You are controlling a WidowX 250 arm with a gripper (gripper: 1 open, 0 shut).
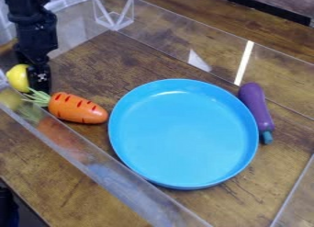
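My black gripper [35, 69] is low at the left edge, by the clear wall, beside a yellow object [18, 78] that is partly hidden by it. The fingers look open around or against that object; their exact hold is unclear. An orange toy carrot [73, 107] with green leaves lies just in front of the gripper. A large blue plate [182, 130] fills the middle right.
A purple toy eggplant [255, 109] lies right of the plate. Clear plastic walls [113, 12] border the area. The wooden floor [135, 65] behind the plate is free.
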